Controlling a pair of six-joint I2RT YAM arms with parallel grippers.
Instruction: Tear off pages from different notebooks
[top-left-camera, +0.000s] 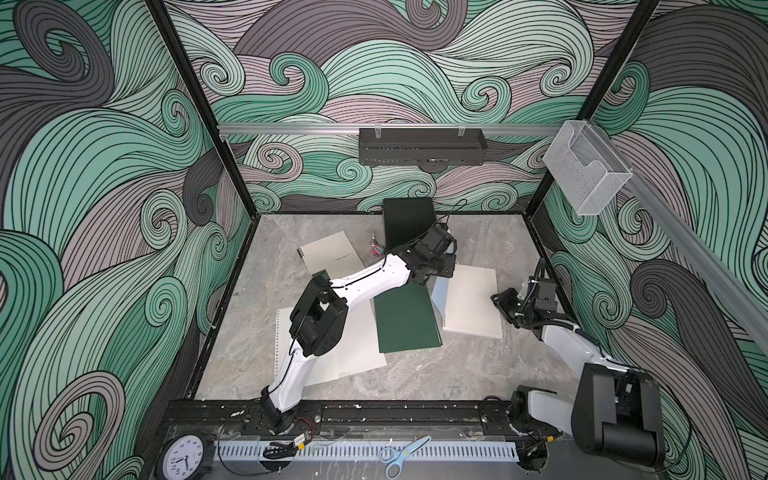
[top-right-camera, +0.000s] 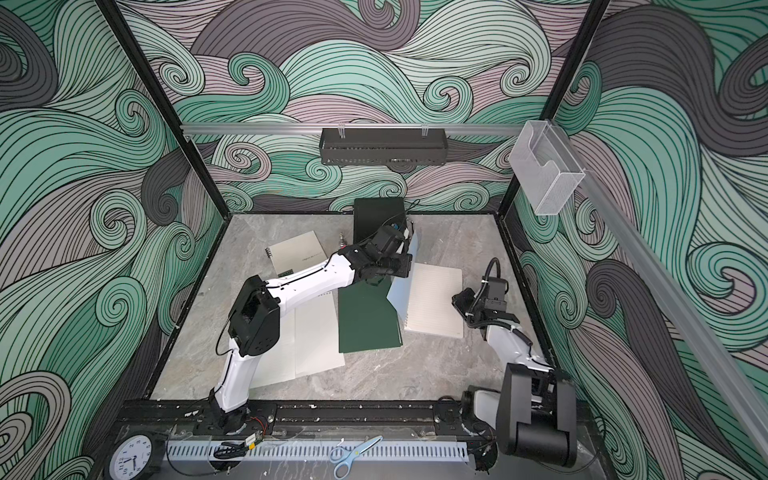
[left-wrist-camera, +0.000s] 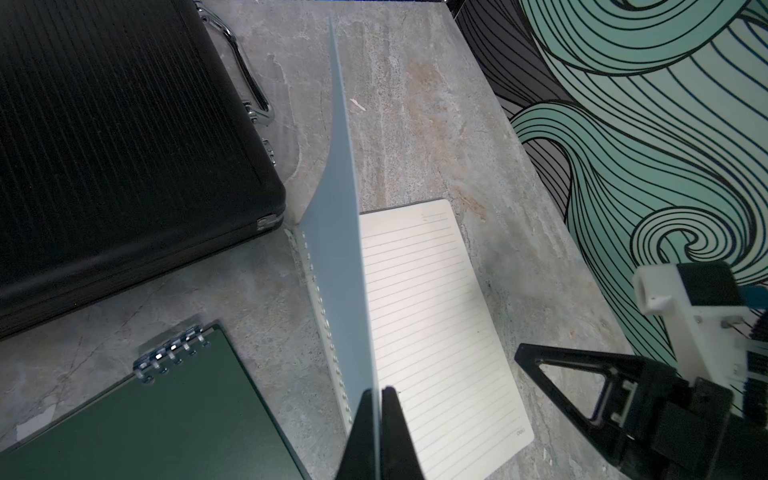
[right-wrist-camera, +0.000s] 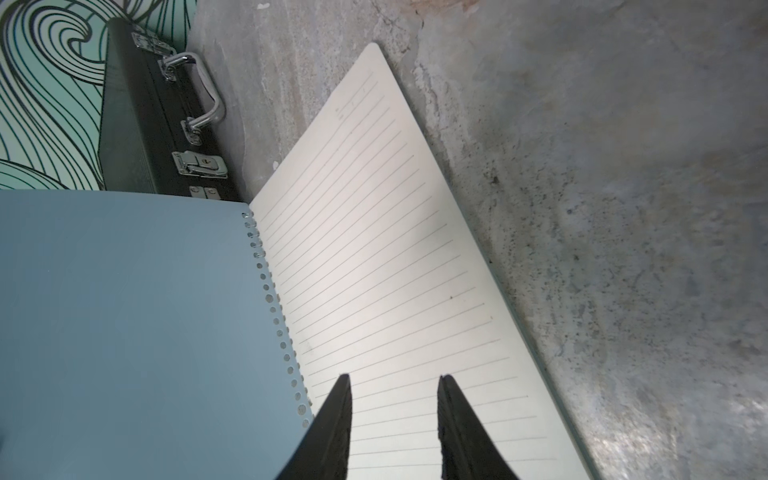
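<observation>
The spiral notebook at the right of the table lies with its lined page (right-wrist-camera: 376, 264) facing up. Its light blue cover (left-wrist-camera: 340, 216) is lifted upright, and my left gripper is shut on the cover's thin edge. That cover (right-wrist-camera: 144, 320) fills the left side of the right wrist view. My right gripper is part open over the lined page, nothing between its fingers; from the top left, that gripper (top-left-camera: 497, 297) is at the page's right edge. A closed green notebook (top-left-camera: 408, 324) lies left of it, and an open notebook with blank pages (top-left-camera: 352, 344) lies farther left.
A black case (left-wrist-camera: 128, 152) with a metal handle stands at the back. A small beige notebook (top-left-camera: 329, 254) lies at the back left, partly behind my left arm. Bare table (right-wrist-camera: 624, 264) stretches to the right of the lined page.
</observation>
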